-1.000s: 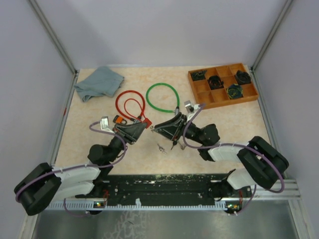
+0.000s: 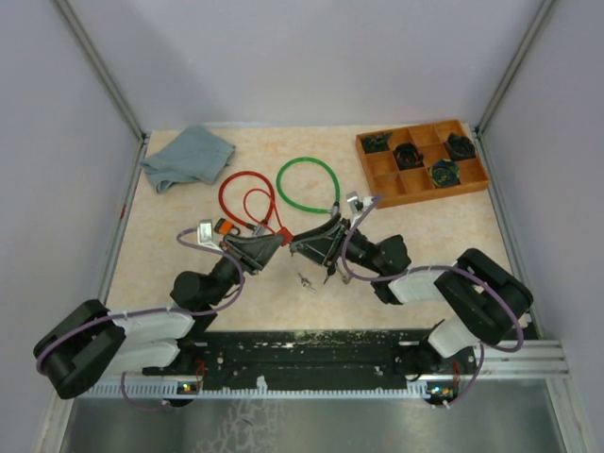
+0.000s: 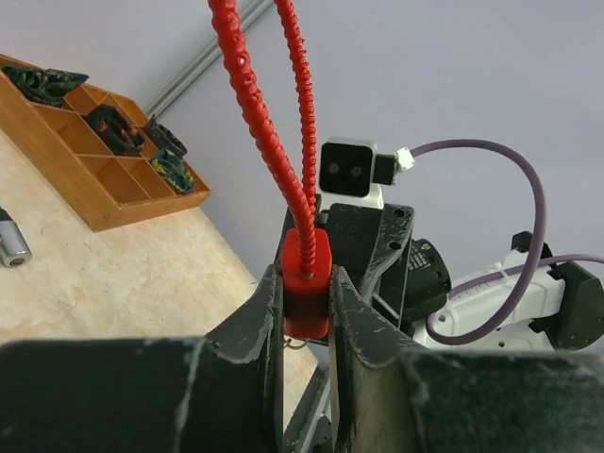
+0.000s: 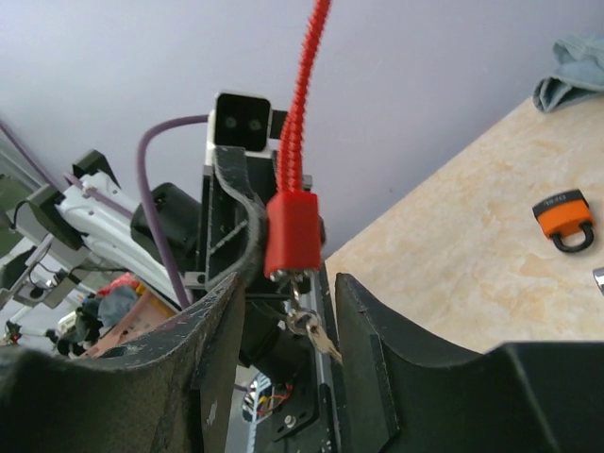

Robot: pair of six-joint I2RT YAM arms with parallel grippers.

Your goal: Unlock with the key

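The red lock (image 3: 307, 288), a block with a red twisted cable loop (image 2: 249, 196), sits between the tips of my left gripper, which are pressed in close on both its sides. At the block's lower end, in the right wrist view, a small metal key (image 4: 307, 321) with a ring shows; whether it is inside the keyhole cannot be made out. My right gripper stands open, facing the lock, with the key in line with the gap between its fingers. In the top view both grippers meet near the table's middle.
An orange padlock (image 4: 564, 219) lies left of the lock, near a thicker red cable. The green cable (image 2: 308, 160) lies behind. A grey cloth (image 2: 189, 156) is back left, a wooden compartment box (image 2: 422, 195) back right. Small metal pieces (image 2: 307, 283) lie in front.
My left gripper has moved slightly right with the red lock held, and the lock and its cable have shifted a little right and forward. The right arm drew slightly left.
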